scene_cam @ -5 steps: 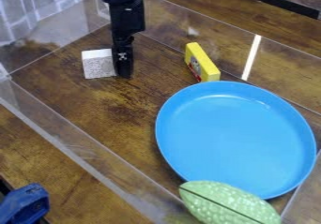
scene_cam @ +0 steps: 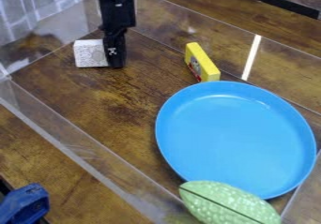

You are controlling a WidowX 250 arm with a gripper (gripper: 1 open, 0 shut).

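My black gripper (scene_cam: 113,48) reaches down from the top left onto a small white-grey speckled block (scene_cam: 90,53) on the wooden table, at the far left of the tray area. Its fingers are at the block's right side and hide part of it. Whether they grip it cannot be made out.
A yellow box (scene_cam: 201,61) stands right of the gripper. A large blue plate (scene_cam: 235,134) fills the lower right, with a green oval object (scene_cam: 230,201) at its near edge. A blue object (scene_cam: 22,205) is at the bottom left. Clear walls border the area; the middle-left table is bare.
The gripper and the block have shifted slightly to the left and away from the camera, and the block sits at a somewhat different angle.
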